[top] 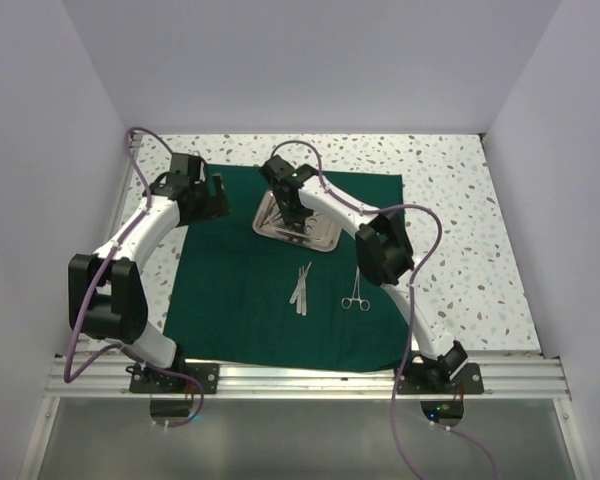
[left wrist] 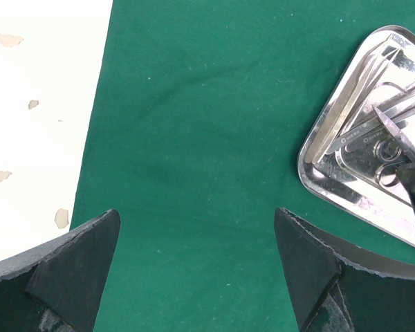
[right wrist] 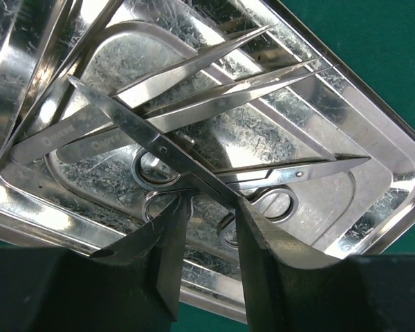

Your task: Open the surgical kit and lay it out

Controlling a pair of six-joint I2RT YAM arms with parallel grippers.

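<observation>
In the top view, the metal tray [top: 332,240] sits on the green cloth's upper middle. Tweezers [right wrist: 200,111] and two crossed pairs of scissors lie in it. My right gripper is low over the tray, its fingers apart. The shank of the darker scissors [right wrist: 135,124] crosses the gap between the fingertips; its rings lie partly behind the right finger. Beneath it the other scissors [right wrist: 290,171] point the opposite way. Whether the fingers touch either pair, I cannot tell. Left of the tray, my left gripper stands open over bare cloth.
Below the tray, several slim instruments [top: 301,292] lie on the cloth, with a ring-handled clamp [top: 356,300] to their right. Free green cloth [top: 225,300] spreads at the lower left. Long metal tools [right wrist: 28,76] line one tray side.
</observation>
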